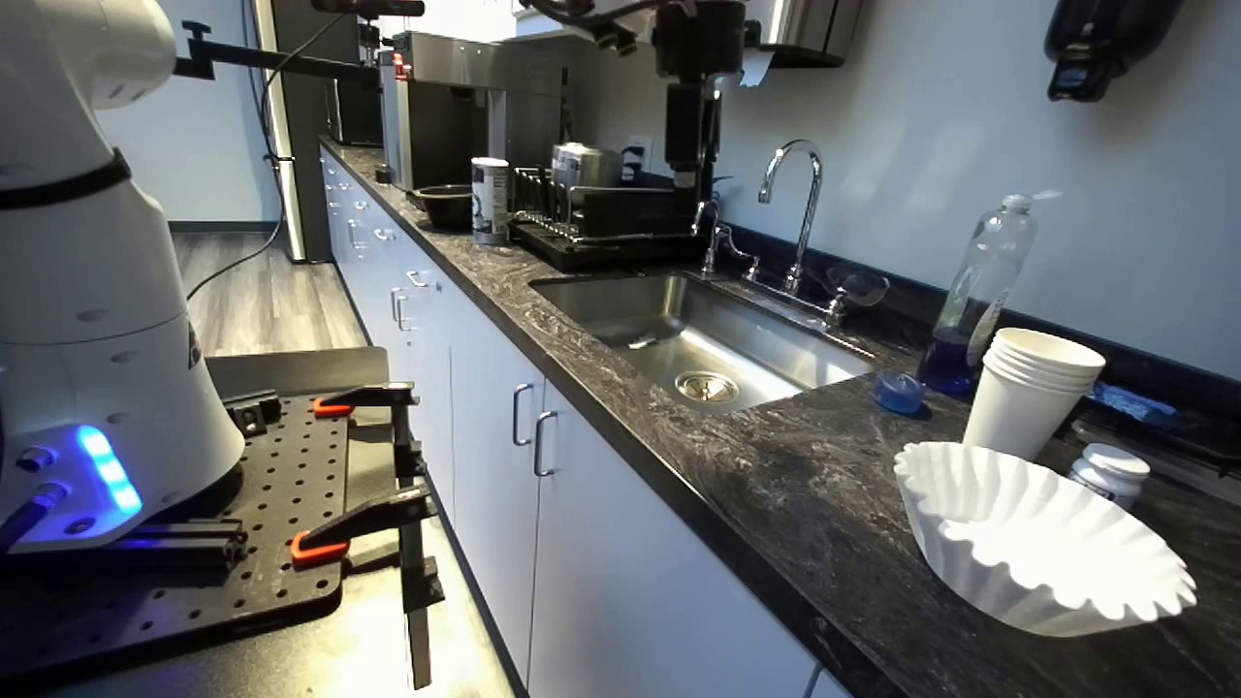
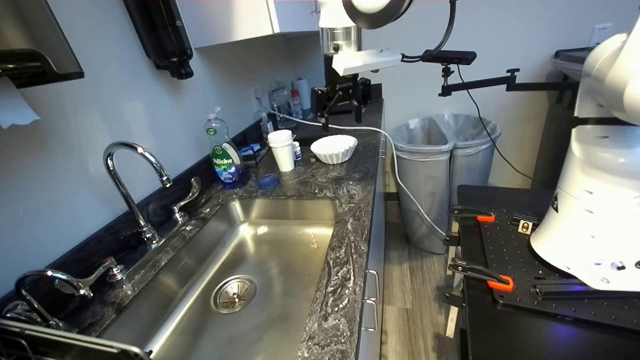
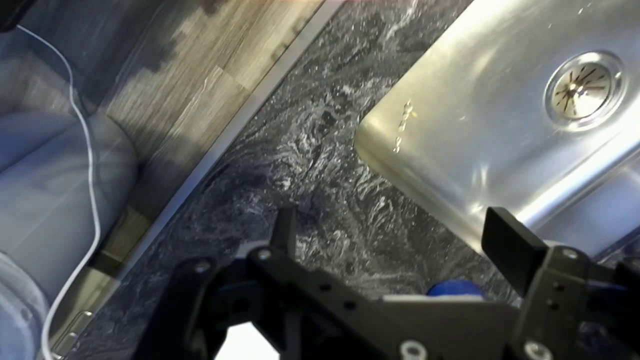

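Above the counter hangs my gripper (image 2: 342, 117), open, with nothing between its fingers. In the wrist view its two black fingers (image 3: 507, 246) stand wide apart over bare dark counter (image 3: 324, 156) and the sink corner. A white fluted paper filter (image 1: 1035, 541) sits on the counter at the near right of exterior view 1. Beside it are a stack of white paper cups (image 1: 1030, 396) and a small white-capped bottle (image 1: 1111, 475). White shapes low in the wrist view are mostly hidden behind the gripper.
The steel sink (image 2: 282, 210) is empty. By its edge lie a blue round item (image 1: 898, 392) and a dish-soap bottle (image 1: 971, 308). A dish rack (image 1: 634, 215) stands beyond the sink. A white cable (image 2: 411, 195) hangs near the grey bins (image 2: 420, 180).
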